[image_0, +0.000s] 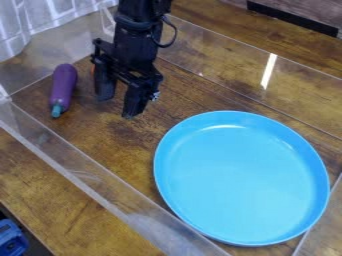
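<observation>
My black gripper hangs over the upper left of the wooden surface, its fingers pointing down; whether it is open or shut is hard to tell against the dark shapes. A purple object with a teal tip lies to its left, apart from it. A large blue round tray or plate fills the lower right.
Clear plastic walls run along the left and lower edges. A small blue object sits at the bottom left corner, outside the wall. The wood between gripper and plate, and at the upper right, is clear.
</observation>
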